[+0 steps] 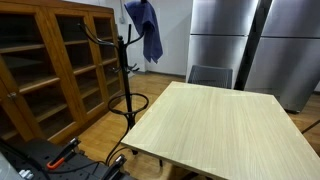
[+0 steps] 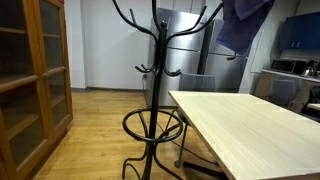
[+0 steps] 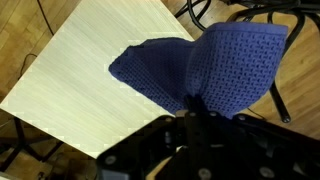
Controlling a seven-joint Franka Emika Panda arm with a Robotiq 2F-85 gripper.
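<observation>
A blue cloth is pinched in my gripper, which is shut on it in the wrist view. The cloth spreads out on both sides of the fingertips, and its folds partly hide them. In exterior view 1 the cloth hangs high up, just right of the top of the black coat rack. Exterior view 2 shows the cloth at the upper edge, close to a right-hand hook of the rack. Whether cloth and hook touch, I cannot tell. Both exterior views cut off the gripper.
A bare light wooden table lies right of the rack, with a dark chair behind it. Glass-fronted wooden cabinets line the left side. Steel refrigerators stand at the back. Black cables show at the lower left.
</observation>
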